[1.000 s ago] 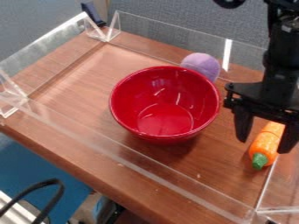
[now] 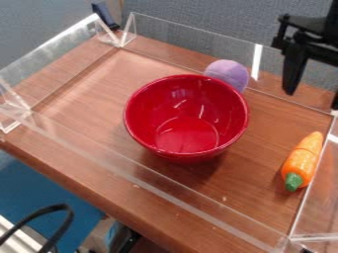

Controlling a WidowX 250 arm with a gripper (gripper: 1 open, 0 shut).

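Note:
A red bowl (image 2: pixel 185 117) sits empty in the middle of the wooden board. An orange toy carrot (image 2: pixel 302 158) with a green tip lies at the right side, apart from the bowl. Behind the bowl sits a lilac round object (image 2: pixel 227 73). My black gripper (image 2: pixel 292 71) hangs at the upper right, above and behind the carrot, partly out of frame, its fingers pointing down with a gap between them and nothing seen held.
Clear plastic walls (image 2: pixel 179 40) border the wooden board (image 2: pixel 79 94). The board's left part is bare. A black cable (image 2: pixel 53 210) and blue floor lie beyond the near left edge.
My gripper has risen up and away from above the carrot toward the top right. The bowl, carrot and lilac object have not visibly moved.

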